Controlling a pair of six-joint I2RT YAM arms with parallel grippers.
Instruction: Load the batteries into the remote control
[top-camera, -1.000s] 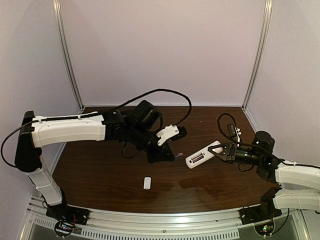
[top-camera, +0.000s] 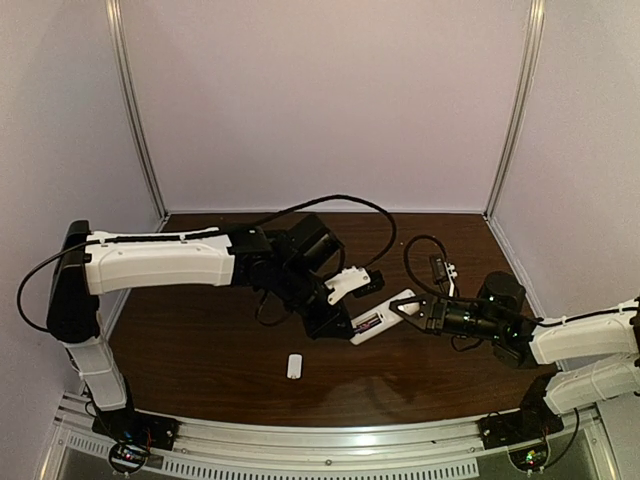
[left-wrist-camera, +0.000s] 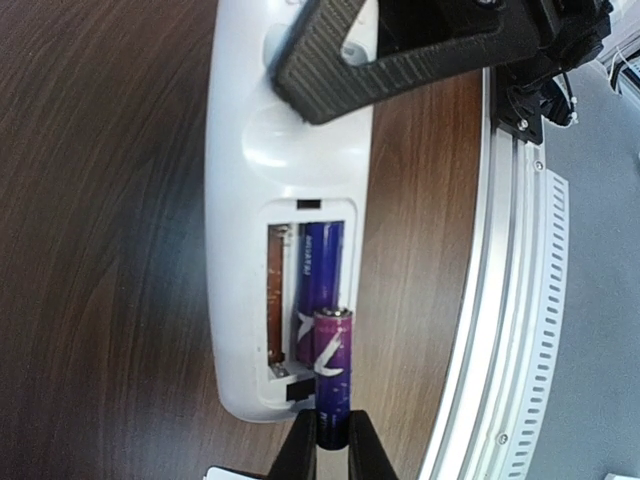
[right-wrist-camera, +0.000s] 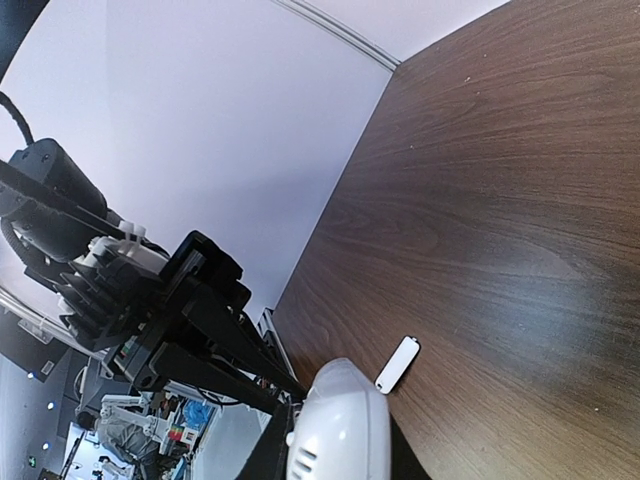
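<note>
A white remote (top-camera: 384, 316) hangs above the table with its back compartment uncovered, held by my right gripper (top-camera: 400, 306), which is shut on its upper end. In the left wrist view one purple-blue battery (left-wrist-camera: 319, 260) lies in the compartment's right side; the left side shows a brown floor or contact strip. My left gripper is shut on a second purple battery (left-wrist-camera: 332, 365), held over the compartment's lower right end. In the top view that gripper is at the remote's lower-left end. The white battery cover (top-camera: 294, 366) lies apart on the table.
The dark wooden table (top-camera: 200, 340) is mostly clear around the cover and behind the arms. Pale walls enclose it at back and sides, and a metal rail (top-camera: 320, 435) runs along the front edge.
The remote has moved left with my right gripper. My left arm has shifted right and slightly down, bringing its battery onto the remote's end.
</note>
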